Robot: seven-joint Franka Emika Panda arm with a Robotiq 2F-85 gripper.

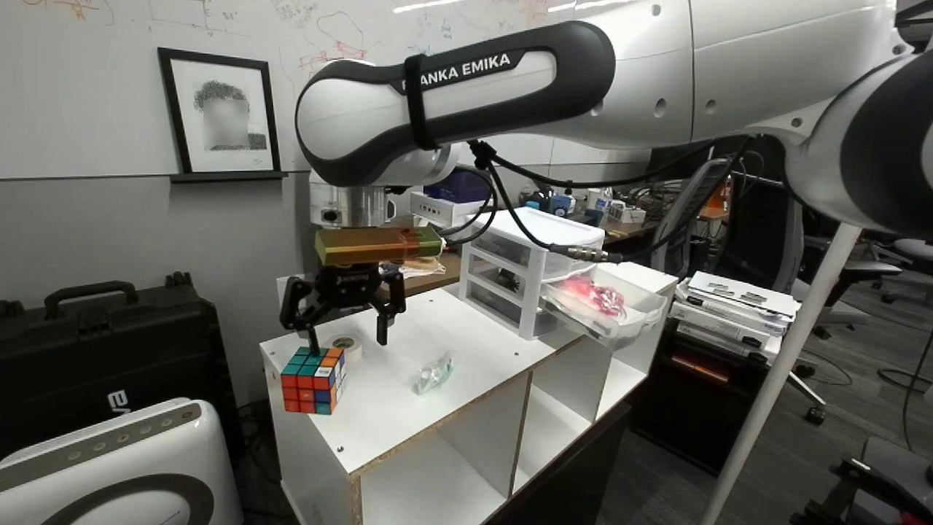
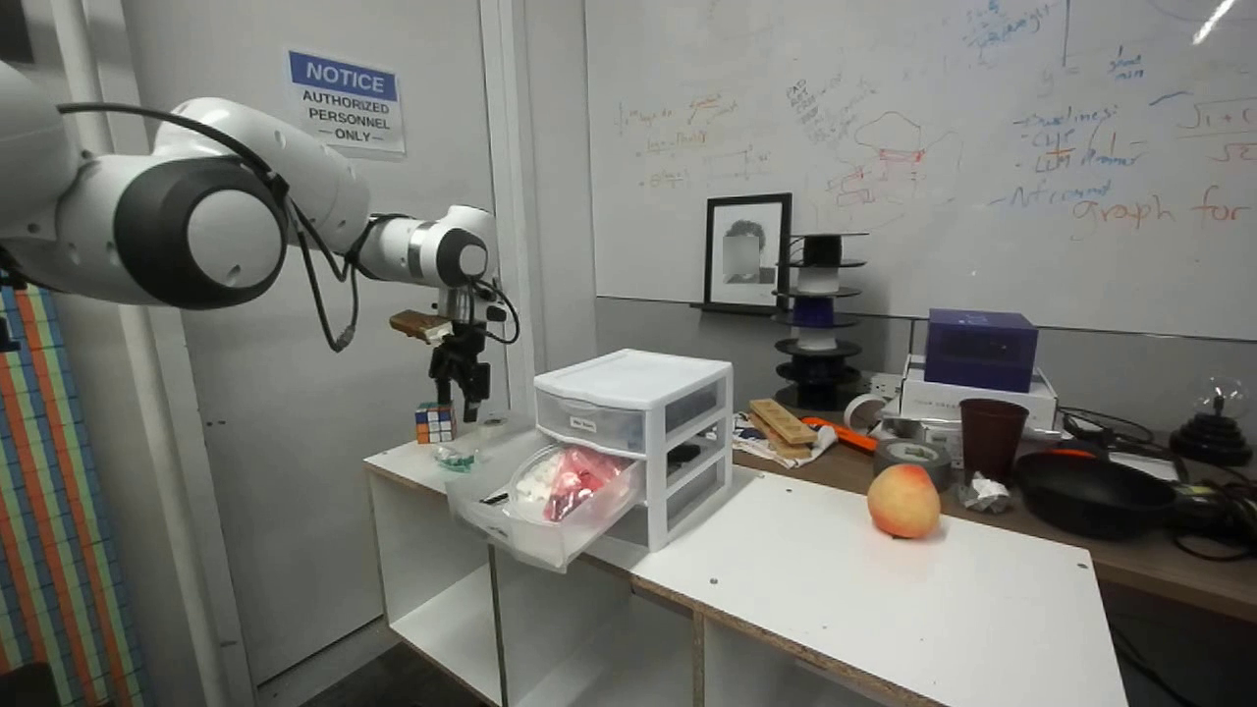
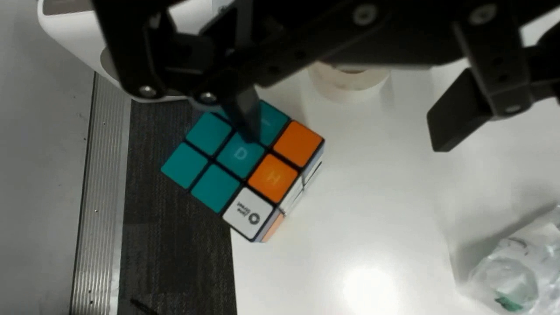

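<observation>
A multicoloured Rubik's cube sits at the left edge of the white cabinet top, partly overhanging it. Its teal, orange and white upper face shows in the wrist view, with dark floor beyond its left side. My gripper is open above the top. One finger comes down over the cube's upper face and seems to touch it or stop just short. The other finger stands well to the right over bare white surface. Nothing is between them. The cube also appears below my gripper in exterior view 2.
Behind the cube lies a tape roll. A crumpled clear plastic piece rests to its right. The white drawer unit has an open drawer holding pink-red material. A peach lies on the cabinet's other end.
</observation>
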